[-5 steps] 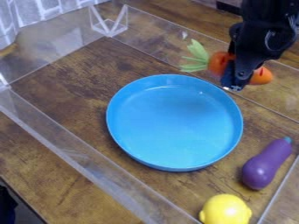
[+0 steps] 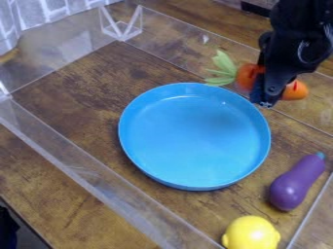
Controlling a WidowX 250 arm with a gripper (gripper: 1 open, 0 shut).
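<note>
The black gripper point(image 2: 267, 86) is at the upper right, shut on an orange carrot point(image 2: 294, 89) with pale green leaves that point left. The carrot is held beyond the back right of a light blue round plate point(image 2: 194, 136), which lies empty on the wooden surface. The gripper hides the middle of the carrot.
A purple eggplant point(image 2: 295, 183) lies right of the plate, and a yellow lemon point(image 2: 250, 233) sits at the bottom right. Clear low walls point(image 2: 92, 180) surround the work area. The wood left of the plate is bare.
The gripper and carrot have shifted very slightly downward. The plate, eggplant and lemon are unmoved.
</note>
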